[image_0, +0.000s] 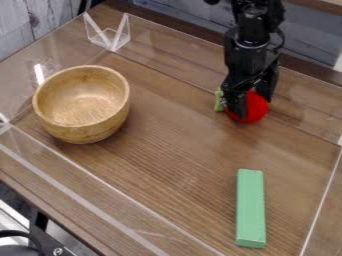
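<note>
My black gripper (243, 86) reaches down from the top right, open, with its fingers at a red round object (249, 108) on the wooden table (160, 170). A small green piece (218, 100) lies just left of the red object, partly hidden behind it and the gripper. Whether the fingers touch the red object I cannot tell.
A wooden bowl (83, 103) stands at the left. A long green block (250, 208) lies at the front right. The middle of the table is clear. A rim or wall runs along the back.
</note>
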